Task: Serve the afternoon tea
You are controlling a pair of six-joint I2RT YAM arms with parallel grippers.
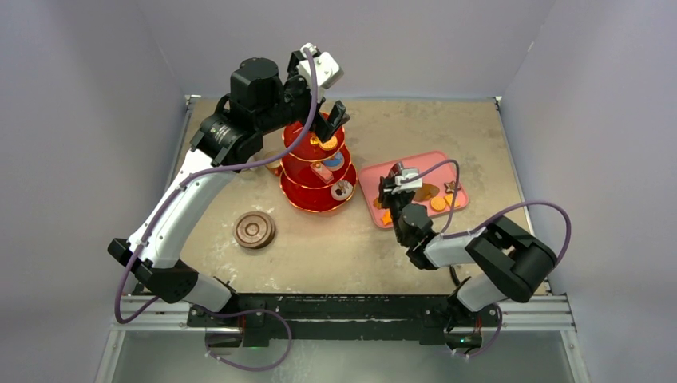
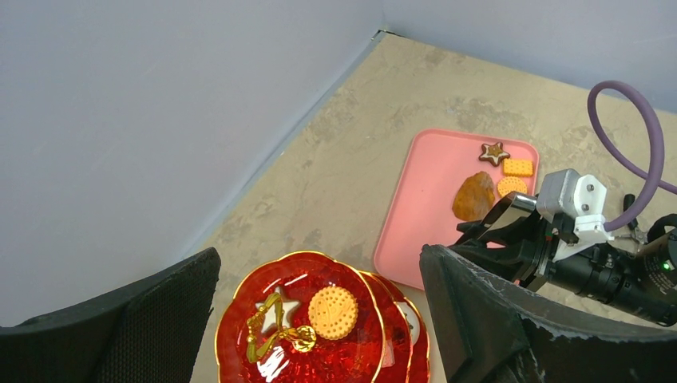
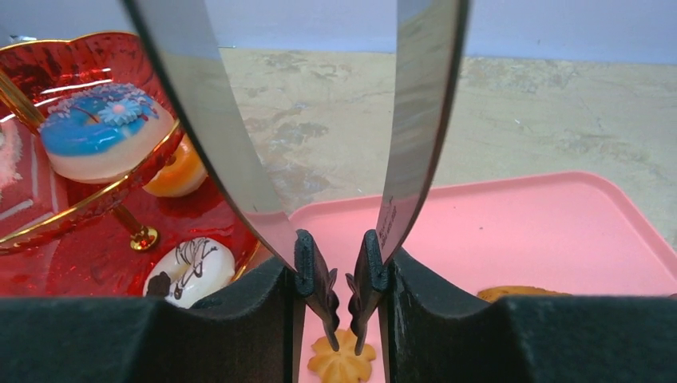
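Observation:
My right gripper is shut on shiny metal tongs (image 3: 415, 120). In the right wrist view, the dark tong tips stand slightly apart, just over an orange flower-shaped biscuit (image 3: 343, 361); nothing shows between them. The biscuit lies on the pink tray (image 1: 379, 171), which also carries a brown leaf-like piece (image 2: 473, 196), a star biscuit (image 2: 494, 153), a square biscuit (image 2: 518, 167) and a round one (image 2: 512, 186). High over the red tiered stand (image 1: 307, 198), my left gripper is open and empty. A round biscuit (image 2: 333, 312) and a pale star (image 2: 277, 309) sit on its top tier.
Below, the stand bears a blue-iced doughnut (image 3: 104, 132), a pink cake piece (image 1: 322, 171) and a white doughnut (image 3: 192, 271). A brown round object (image 1: 255, 230) lies front left. Bare table shows at the front centre and behind the tray.

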